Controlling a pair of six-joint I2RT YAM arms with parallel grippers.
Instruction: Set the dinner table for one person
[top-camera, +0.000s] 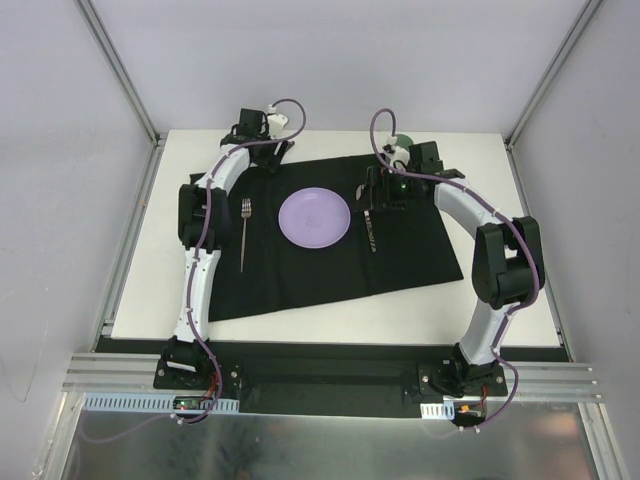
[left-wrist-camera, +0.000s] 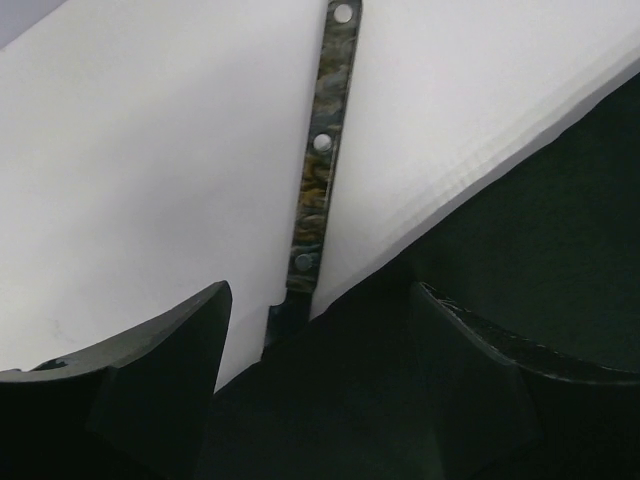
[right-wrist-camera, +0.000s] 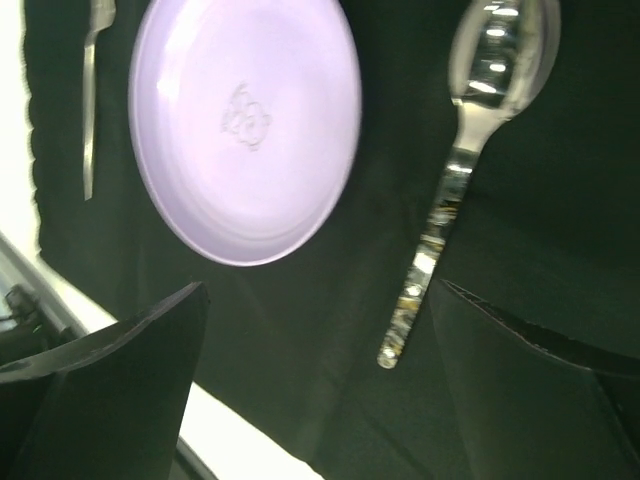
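The purple plate (top-camera: 314, 218) lies on the black mat (top-camera: 320, 280), a fork (top-camera: 244, 230) to its left and a spoon (right-wrist-camera: 480, 120) to its right. My left gripper (top-camera: 275, 150) is at the mat's back left edge, fingers apart; in the left wrist view a dark-handled utensil (left-wrist-camera: 318, 180) lies on the white table between them, at the mat's edge, its lower end unclear. My right gripper (top-camera: 380, 180) stands open over the spoon, with nothing visibly held.
A green object (top-camera: 404, 141) is partly hidden behind the right gripper at the back. The front of the mat and the white table border (top-camera: 140, 280) are otherwise clear.
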